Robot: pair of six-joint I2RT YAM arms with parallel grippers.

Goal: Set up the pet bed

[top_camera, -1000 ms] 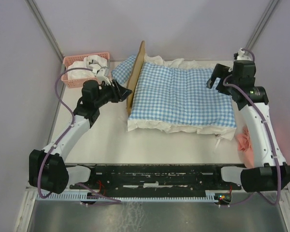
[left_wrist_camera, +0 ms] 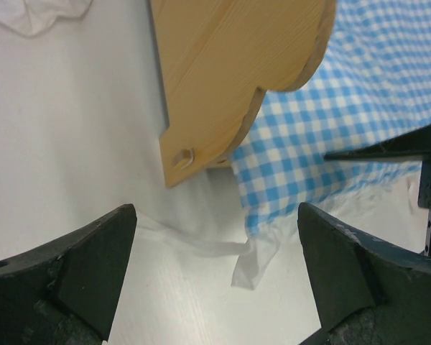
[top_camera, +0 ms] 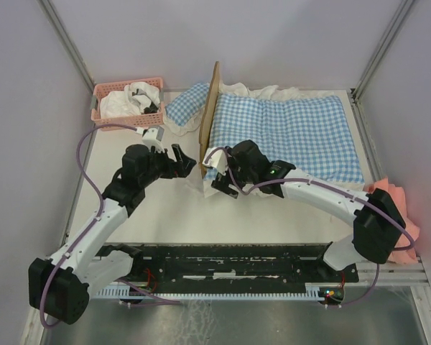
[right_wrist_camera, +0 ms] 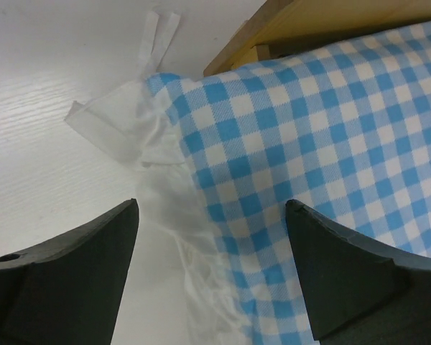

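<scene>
A blue-and-white checked cover [top_camera: 294, 133] with white edging lies spread across the right of the table. Along its left side a wooden panel [top_camera: 210, 108] stands on edge, its curved cut-out and end slot visible in the left wrist view. My left gripper [top_camera: 189, 162] is open just left of that panel [left_wrist_camera: 201, 136], with nothing between its fingers. Over the cover's near left corner hovers my right gripper [top_camera: 226, 185], its fingers apart. In the right wrist view the checked corner [right_wrist_camera: 230, 129] and its white tie [right_wrist_camera: 108, 118] lie beneath the fingers [right_wrist_camera: 345, 277], not gripped.
A smaller checked piece [top_camera: 187, 104] lies left of the panel. At the back left stands a pink basket [top_camera: 97, 111] holding white cloth [top_camera: 122, 103]. Pink fabric [top_camera: 396, 208] lies at the right edge. The table's front left is bare.
My right gripper has swept from the far right to the cover's near left corner. The left gripper has opened and shifted slightly toward the front; panel and cover have moved a little right and back.
</scene>
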